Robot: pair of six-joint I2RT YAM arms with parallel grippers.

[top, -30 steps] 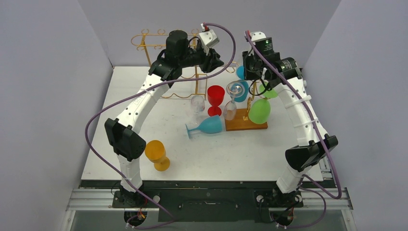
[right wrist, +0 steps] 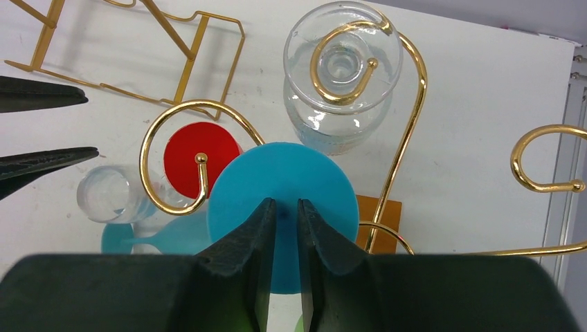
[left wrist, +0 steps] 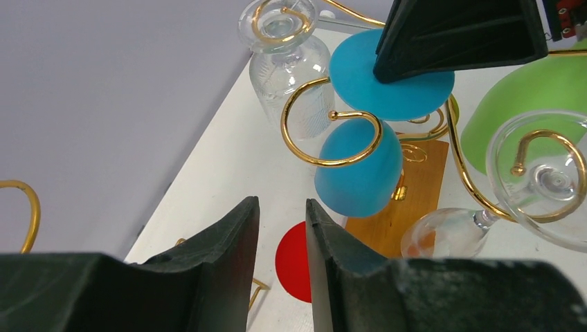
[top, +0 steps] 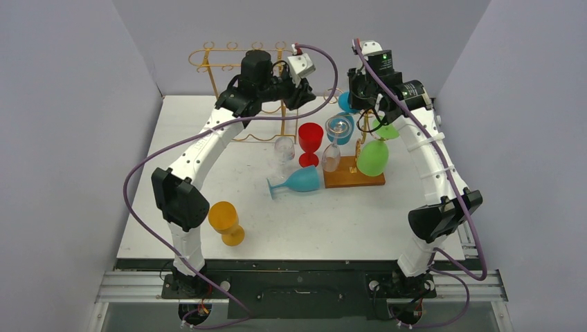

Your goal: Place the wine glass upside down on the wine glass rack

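A blue wine glass hangs upside down at the gold rack (right wrist: 408, 117), its round foot (right wrist: 311, 180) upward and its bowl (left wrist: 358, 173) below a hook. My right gripper is shut on this blue glass at its foot; the exact grip on the rim is hard to see. In the left wrist view, one dark right finger (left wrist: 457, 41) overlaps the foot. My left gripper stands open at the left of the hanging glasses, nothing between its fingers. The top view shows the left gripper (top: 302, 102) beside the right gripper (top: 356, 109).
Clear glasses (right wrist: 342, 62) and a green glass (top: 374, 158) hang nearby. On the table are a red glass (top: 311, 137), a clear glass (top: 284, 149), a blue glass lying down (top: 303, 180) and a yellow glass (top: 223, 218). A second gold rack (top: 211, 76) stands at left. The front middle is clear.
My left gripper has shifted slightly downward and turned a little. The right arm has hardly moved and stays at the blue glass's foot.
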